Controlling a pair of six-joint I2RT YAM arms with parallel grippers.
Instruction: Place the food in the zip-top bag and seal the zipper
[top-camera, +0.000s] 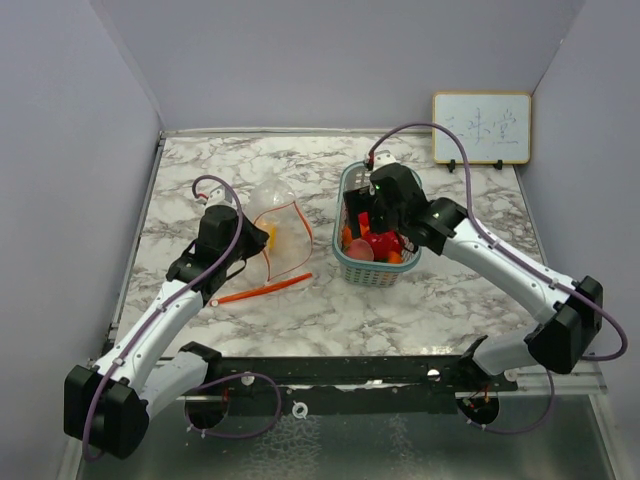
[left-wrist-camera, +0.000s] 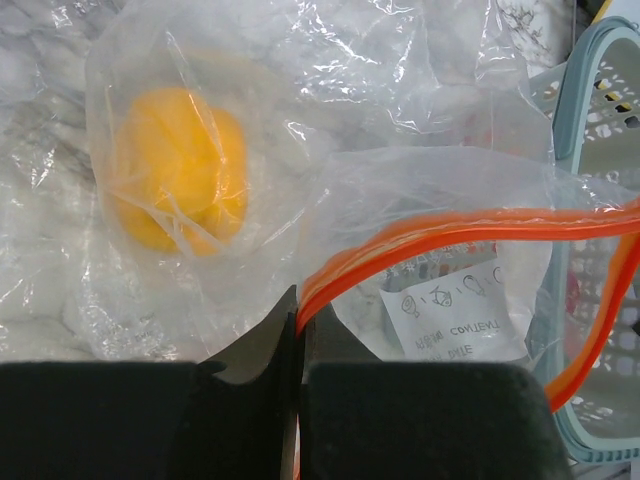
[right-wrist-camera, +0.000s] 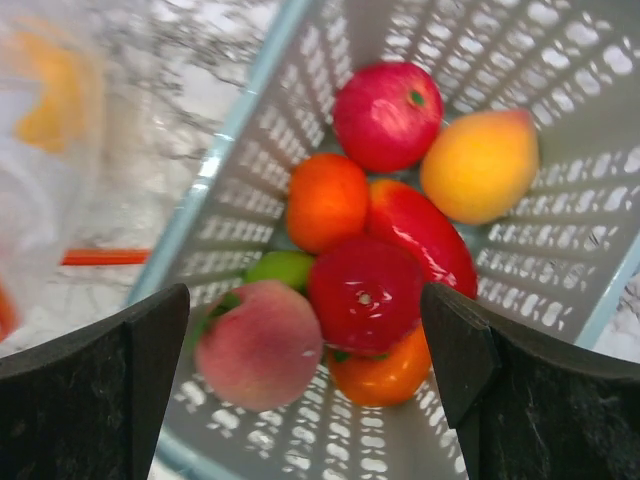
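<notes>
The clear zip top bag (top-camera: 290, 238) has an orange-rimmed mouth that gapes wide, and a yellow food piece (left-wrist-camera: 180, 170) lies inside it. My left gripper is shut on the bag's orange rim (left-wrist-camera: 450, 228). My right gripper stands open above the basket, with nothing gripped. Below its fingers in the right wrist view are a dark red fruit (right-wrist-camera: 366, 294), a pink peach (right-wrist-camera: 258, 345), an orange (right-wrist-camera: 327, 202), a red pepper-like piece (right-wrist-camera: 420, 232), a pomegranate (right-wrist-camera: 388, 115) and a yellow-orange peach (right-wrist-camera: 480, 166).
The blue-grey basket (top-camera: 347, 262) stands right of the bag, its slotted wall close to the bag's mouth. An orange slider stick (top-camera: 262, 290) lies on the marble table in front of the bag. A whiteboard (top-camera: 482, 128) stands at the back right.
</notes>
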